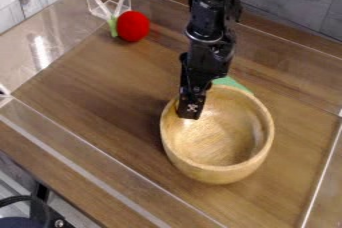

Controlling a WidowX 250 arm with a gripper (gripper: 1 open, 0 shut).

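Note:
My black gripper [191,100] is at the left rear rim of a large tan wooden bowl [217,152], its fingertips reaching down to that rim. Whether the fingers are closed on the rim is hard to tell. A green object [230,83] lies behind the bowl, mostly hidden by it and the arm.
A red ball [132,26] and a clear angular container [107,7] stand at the back left. The left and middle of the wooden table [80,92] are clear. Walls border the back, and the table edge runs along the lower left.

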